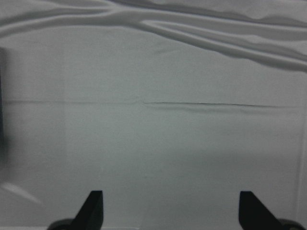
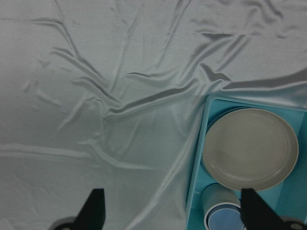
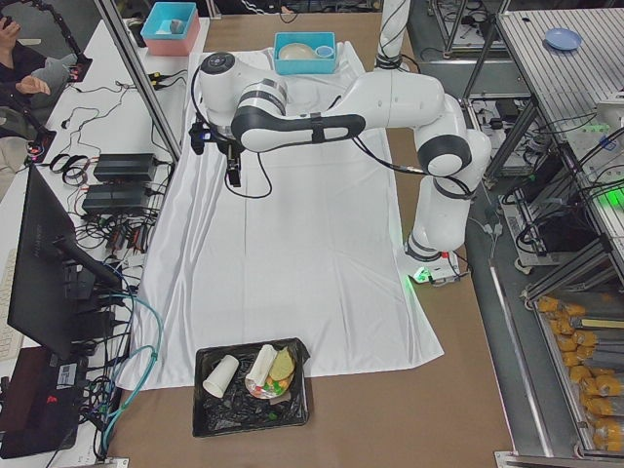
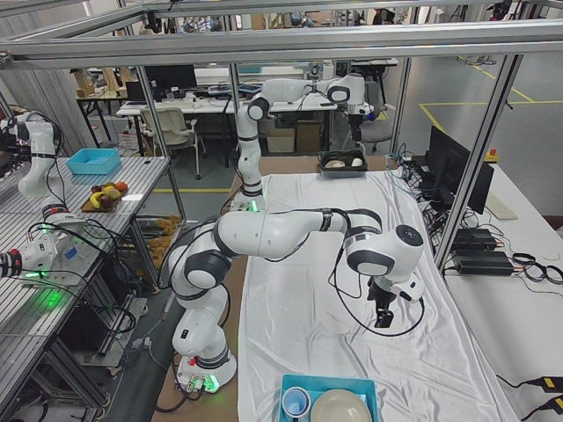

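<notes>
A white cloth (image 3: 302, 253) covers the table between my two arms. My left gripper is open over bare, lightly creased cloth, with nothing between its fingers. My right gripper is also open, above wrinkled cloth beside a blue bin (image 2: 292, 201). That bin holds a grey plate (image 2: 249, 148) and a cup (image 2: 218, 206). At the opposite end, in the camera left view, a black tray (image 3: 210, 419) holds a white cup (image 3: 220, 376), a white roll (image 3: 261, 365) and a plate of food (image 3: 273, 388).
A monitor (image 3: 39, 273) and cables crowd the side desk. A metal-topped table (image 3: 556, 78) stands on the other side. The middle of the cloth is clear.
</notes>
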